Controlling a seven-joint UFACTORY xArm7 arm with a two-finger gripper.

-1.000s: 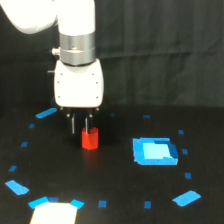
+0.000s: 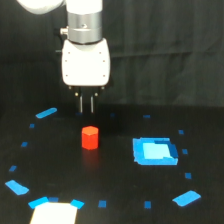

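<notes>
A small red block (image 2: 90,138) rests on the dark table left of centre. Above it in the picture is my white gripper (image 2: 86,104), pointing down, its two thin dark fingers apart with a gap showing between them. Nothing is visible in that gap. The fingertips end clear of the block in this view; their exact depth relative to it is hard to judge.
To the right, blue tape frames a pale square (image 2: 157,151) on the table. Several blue tape pieces and dots mark the surface, one strip (image 2: 186,198) at the right front. A pale object (image 2: 54,213) sits at the lower left edge. The table between block and square is clear.
My gripper has risen and shifted slightly right; its fingertips, earlier beside and overlapping the block in view, now show above it. The red block has stayed in place.
</notes>
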